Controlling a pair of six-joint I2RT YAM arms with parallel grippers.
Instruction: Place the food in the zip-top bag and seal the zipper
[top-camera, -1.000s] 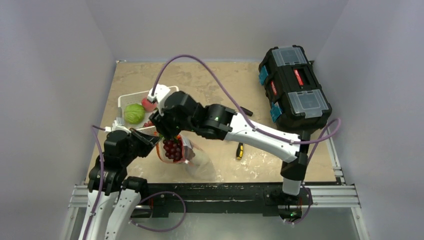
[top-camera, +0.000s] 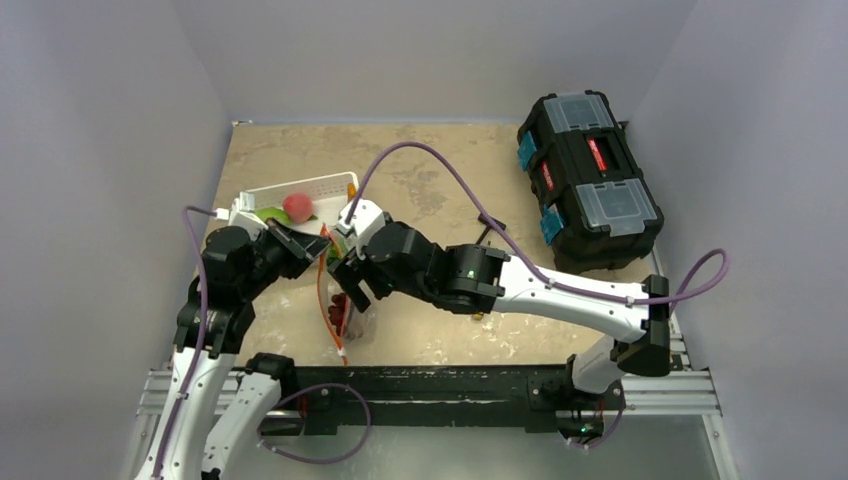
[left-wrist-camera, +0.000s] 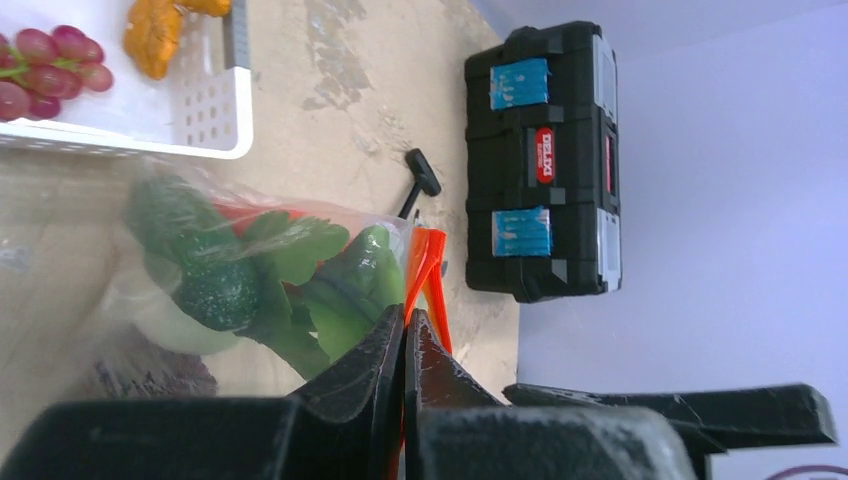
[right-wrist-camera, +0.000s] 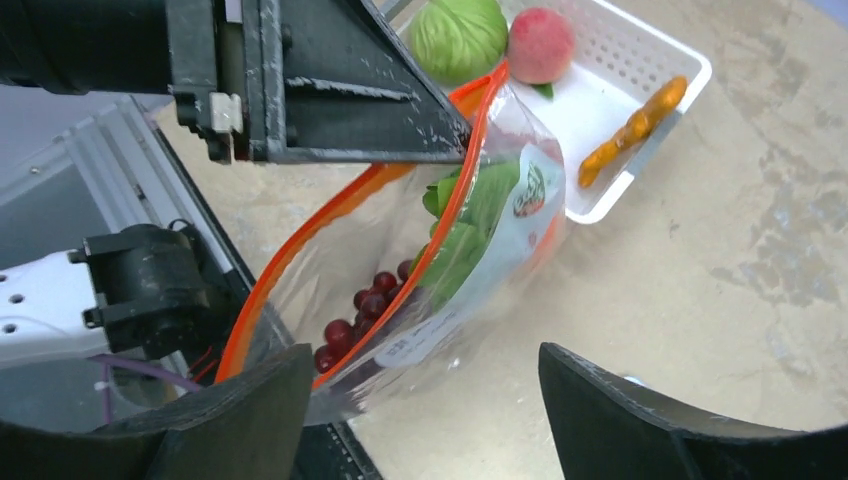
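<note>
The clear zip top bag (right-wrist-camera: 455, 300) hangs with its orange-edged mouth parted. Dark red grapes (right-wrist-camera: 342, 338) show inside it, along with green vegetables (left-wrist-camera: 340, 270) and a dark green, bumpy-skinned item (left-wrist-camera: 215, 292). My left gripper is shut on the orange zipper edge (left-wrist-camera: 428, 262) near one end of the mouth. My right gripper stands open beside the bag, its fingers (right-wrist-camera: 590, 400) apart and the lower bag visible behind the gap. Nothing appears gripped there. From above, the right wrist hides part of the bag.
Behind the bag, a white basket (right-wrist-camera: 690, 75) holds a green cabbage (right-wrist-camera: 458, 40), a peach (right-wrist-camera: 541, 45), an orange-brown piece of food (right-wrist-camera: 630, 130) and light-red grapes (left-wrist-camera: 50, 65). A black toolbox (top-camera: 590, 175) stands at the right. A hammer (left-wrist-camera: 422, 175) lies on the table.
My left gripper has moved away from the front edge and slightly right, carrying the bag's rim. The right gripper has shifted right, off the rim.
</note>
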